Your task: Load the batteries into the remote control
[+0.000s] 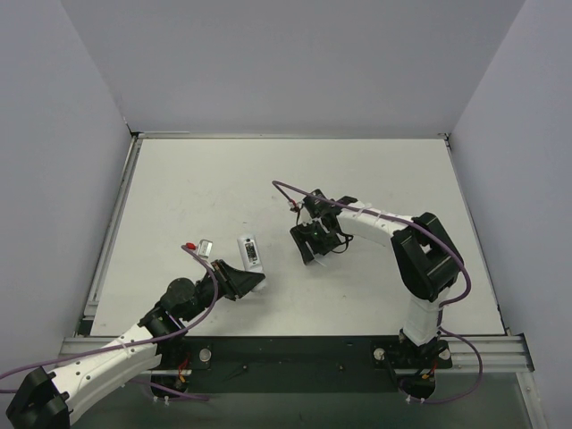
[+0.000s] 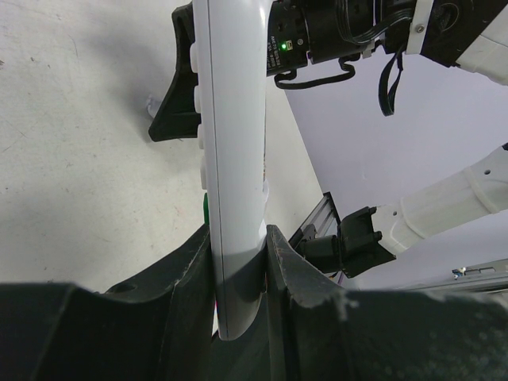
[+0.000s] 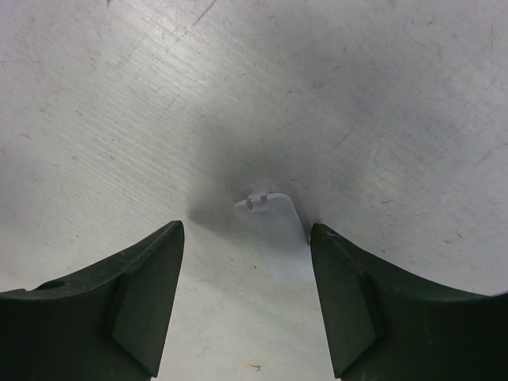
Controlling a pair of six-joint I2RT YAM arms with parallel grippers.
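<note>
The white remote control (image 1: 250,254) is in my left gripper (image 1: 256,281), standing out from its fingers with the buttons facing down in the top view. In the left wrist view the remote (image 2: 232,151) crosses the middle edge-on, its lower end clamped between dark fingers. My right gripper is open above the table. Between and beyond its fingers lies a small flat white piece with a notched end (image 3: 278,234), perhaps the battery cover, close to the right-hand finger (image 3: 337,278). I can make out no batteries.
Around both arms the white table (image 1: 197,179) is mostly bare, with grey walls at the back and sides. A purple cable (image 1: 375,213) loops over the right arm. In the left wrist view the right gripper shows close behind the remote.
</note>
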